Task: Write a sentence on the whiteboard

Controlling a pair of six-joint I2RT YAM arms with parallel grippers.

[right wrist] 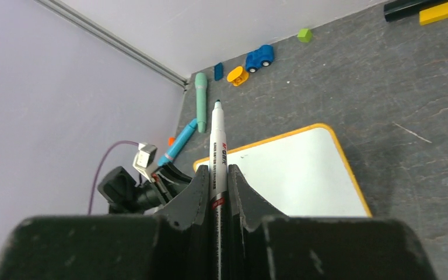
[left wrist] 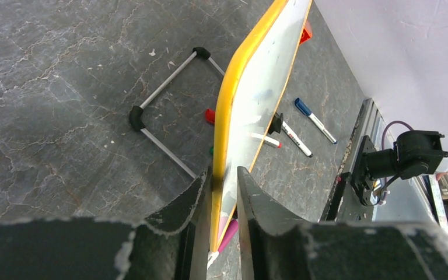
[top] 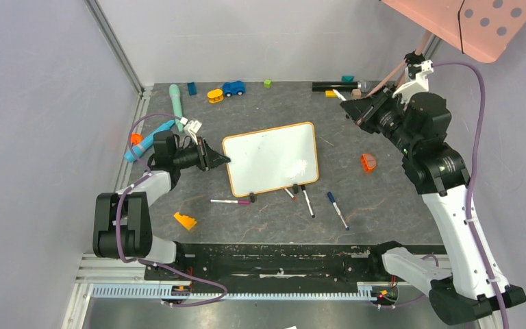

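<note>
The whiteboard [top: 274, 161] has a yellow-orange frame and stands tilted, its white face bare but for a glare spot in the top view. My left gripper is at the board's left edge, with the frame [left wrist: 224, 111] between its fingers; whether both fingers press on it cannot be told. My right gripper [top: 351, 113] is raised, well to the right of the board and apart from it. It is shut on a white marker [right wrist: 218, 140], whose small dark tip points away from the fingers.
Near the board's lower edge lie a purple-capped marker [top: 230, 201], a black-capped marker [top: 308, 203] and a blue-capped marker [top: 339, 212]. Toys such as a blue car [top: 233, 88] line the back. An orange half-round object [top: 368, 162] sits at the right.
</note>
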